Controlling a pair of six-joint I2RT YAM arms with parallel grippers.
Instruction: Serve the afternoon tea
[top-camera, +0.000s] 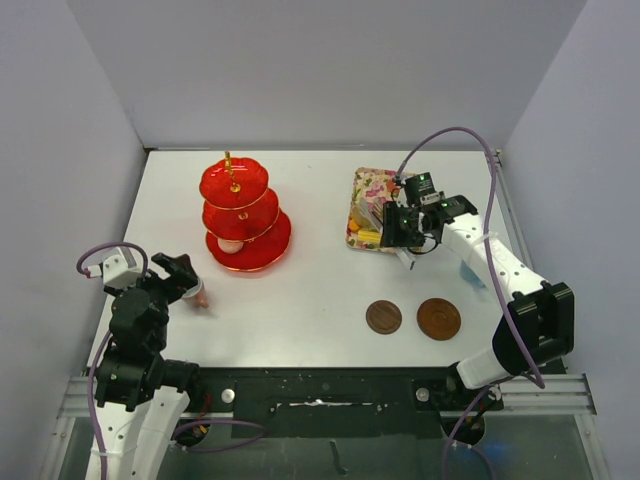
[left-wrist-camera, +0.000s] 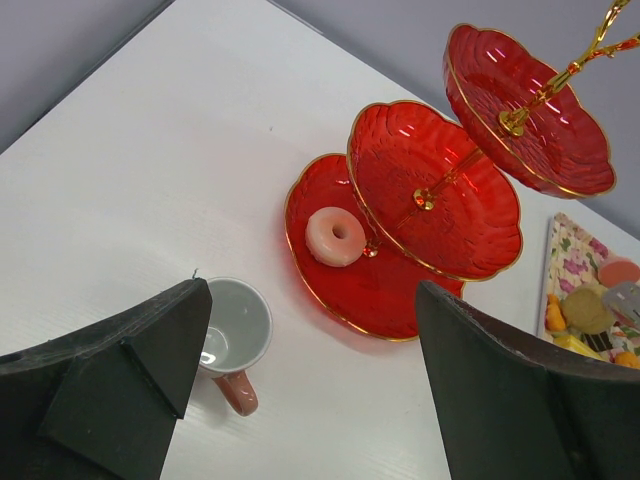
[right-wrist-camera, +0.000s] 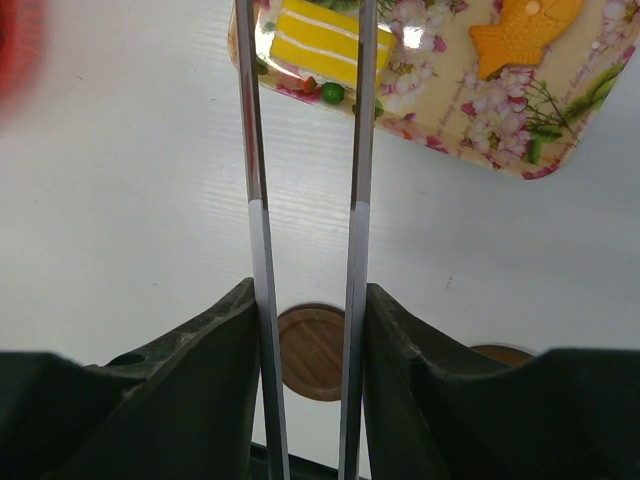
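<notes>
A three-tier red stand (top-camera: 234, 184) is at left-centre, a pink donut (left-wrist-camera: 335, 236) on its bottom plate. My left gripper (top-camera: 175, 275) is open above a white mug (left-wrist-camera: 235, 325) with a pinkish handle. My right gripper (top-camera: 385, 222) is over the floral tray (right-wrist-camera: 510, 120); the long metal tongs it holds run past the top of the right wrist view, beside a yellow layered cake (right-wrist-camera: 320, 42) and an orange fish-shaped pastry (right-wrist-camera: 525, 30). What sits between the tips is a pair of metal tongs.
Two wooden coasters (top-camera: 384, 316) lie at the front right. A pale blue item (top-camera: 470, 275) is partly hidden by the right arm. The middle of the table is clear.
</notes>
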